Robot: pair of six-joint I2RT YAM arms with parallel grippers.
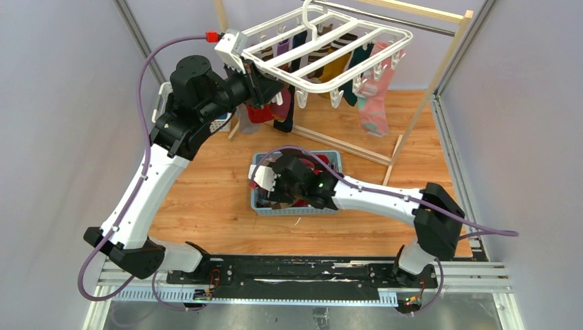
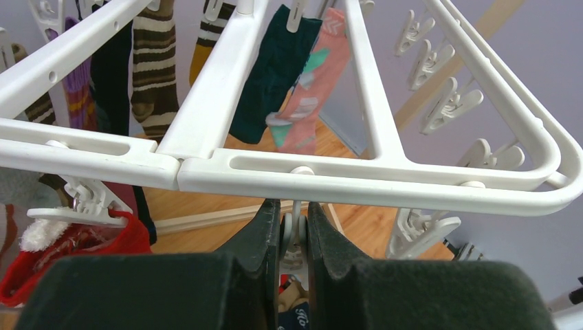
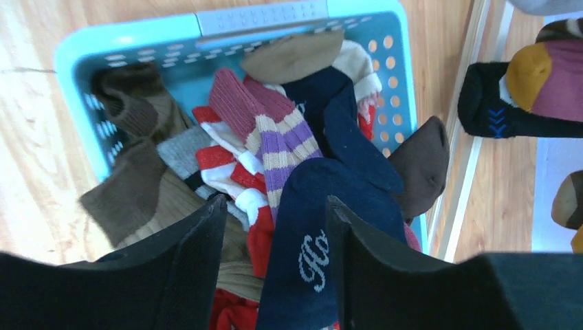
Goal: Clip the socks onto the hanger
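High in the middle, the white hanger (image 1: 354, 20) hangs with several socks on its clips. At its front bar my left gripper is shut on a white clip (image 2: 293, 240), and no sock shows in that clip. In the right wrist view, my right gripper is partly open over the blue basket (image 3: 72, 58). Between and below its fingers lies a navy sock (image 3: 306, 254) with white lettering, not visibly gripped. Next to it are a purple-and-white striped sock (image 3: 278, 148) and a brown sock (image 3: 141, 199).
A pink sock (image 1: 375, 103) and a red sock (image 2: 82, 244) hang from other clips. The wooden stand's leg (image 1: 337, 144) runs behind the basket. Bare wooden floor (image 1: 206, 206) lies left of it.
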